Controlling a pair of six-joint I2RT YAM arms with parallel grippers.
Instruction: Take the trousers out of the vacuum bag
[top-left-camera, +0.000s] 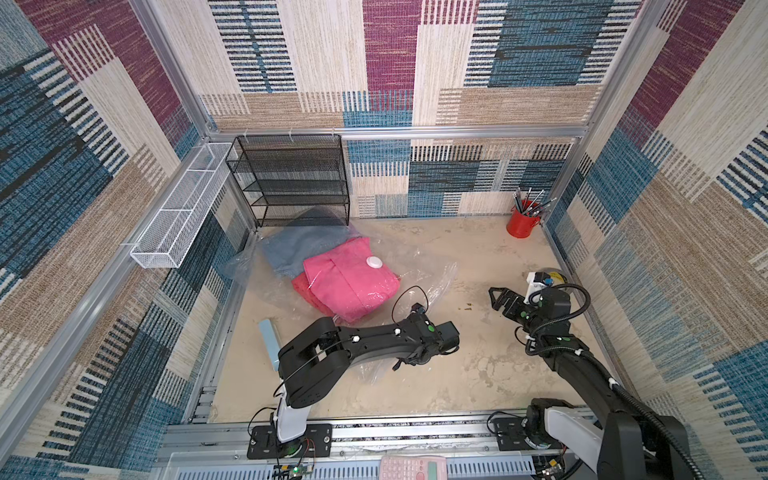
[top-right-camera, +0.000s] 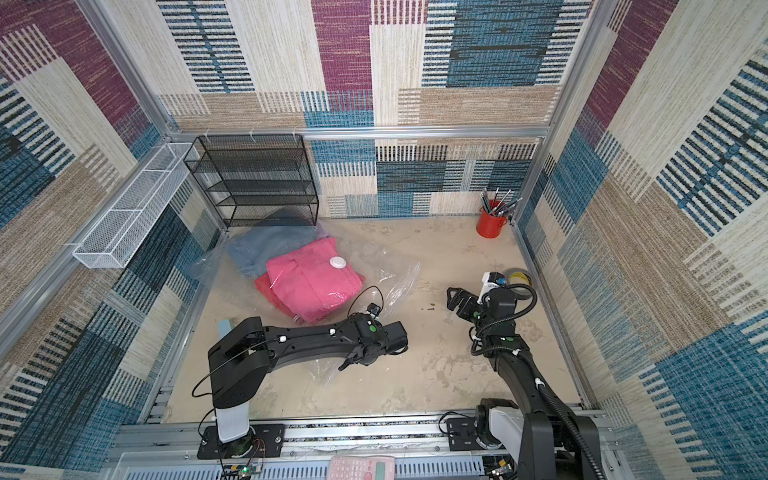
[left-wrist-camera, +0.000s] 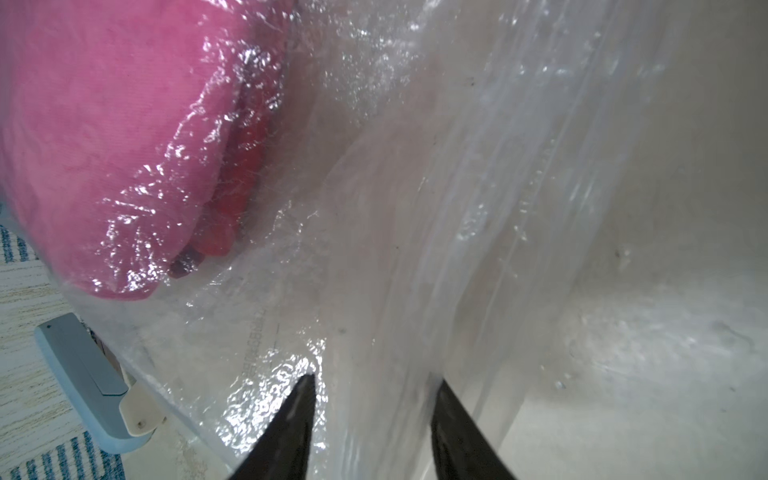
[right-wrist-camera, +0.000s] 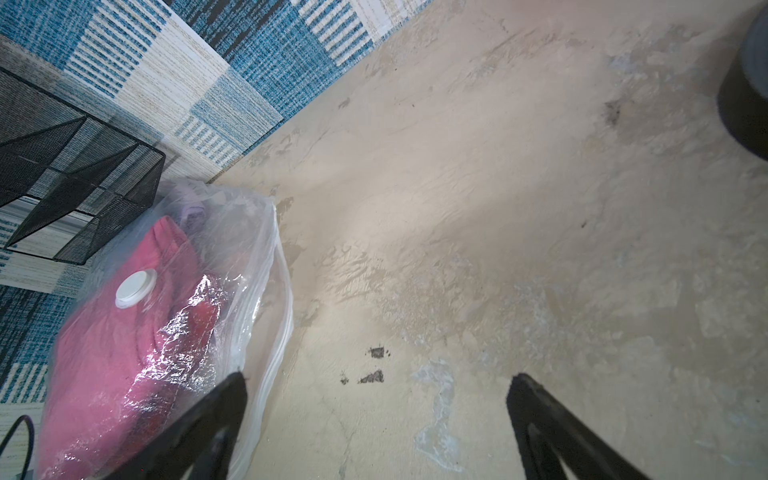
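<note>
The clear vacuum bag (top-left-camera: 436, 280) lies on the left of the table. Inside are folded pink cloth (top-left-camera: 344, 281), a red piece (top-left-camera: 310, 294) under it, and blue-grey cloth (top-left-camera: 297, 248) behind; which are the trousers, I cannot tell. A white valve (top-left-camera: 373, 261) sits over the pink cloth. My left gripper is partly open at the bag's near right part, with creased film visible between its fingers; it does not appear clamped. On the right, my right gripper stands open, nothing between its fingers, apart from the bag.
A black mesh rack (top-left-camera: 292, 176) stands behind the bag. The red pen cup (top-left-camera: 521, 224) is at the back right, and a light blue slider (top-left-camera: 269, 342) lies at the left. Bare table (top-left-camera: 472, 248) stretches between the bag and the right arm.
</note>
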